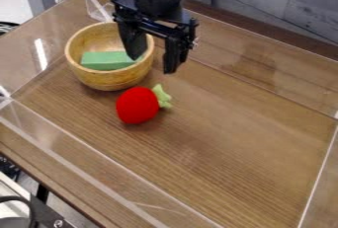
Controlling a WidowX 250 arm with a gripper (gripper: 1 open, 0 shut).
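My black gripper (pixel 156 43) hangs over the right half of a yellow bowl (pixel 98 72), its two dark fingers apart and pointing down. A green block (pixel 103 60) lies in the bowl, partly behind the left finger. A red tomato-like object (pixel 137 107) with a green top sits on the wooden table just below and right of the bowl. Nothing shows held between the fingers.
The wooden table (pixel 238 143) is bare to the right and in front. A grey plank wall (pixel 275 15) runs along the back right. A dark cable lies at the lower left corner.
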